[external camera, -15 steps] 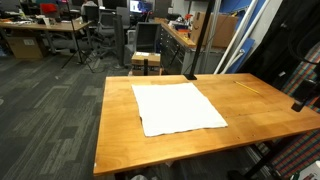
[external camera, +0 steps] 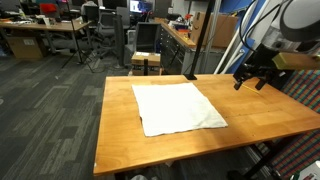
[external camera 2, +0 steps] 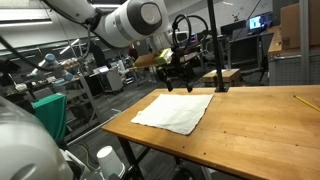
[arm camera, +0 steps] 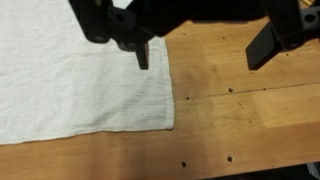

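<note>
A white cloth point(external camera: 178, 107) lies spread flat on the wooden table, one corner pointing toward the near right. My gripper point(external camera: 249, 88) hangs above the table to the right of the cloth in exterior view 1. In exterior view 2 the gripper point(external camera 2: 178, 88) appears over the cloth point(external camera 2: 176, 114). The wrist view has the open gripper with its fingers wide apart and nothing between them. There the cloth point(arm camera: 95, 95) fills the left side, its edge and a corner below the left finger point(arm camera: 141, 50), while bare wood lies under the right finger.
A thin yellow stick point(external camera 2: 306, 102) lies on the table's right part. Bare tabletop point(external camera 2: 250, 130) stretches to the right of the cloth. A dark post point(external camera: 199, 40) rises at the table's back edge, and a small box point(external camera: 146, 59) stands behind it.
The arm has swung into exterior view 1 from the right, bringing my gripper leftward toward the cloth. The cloth lies as before.
</note>
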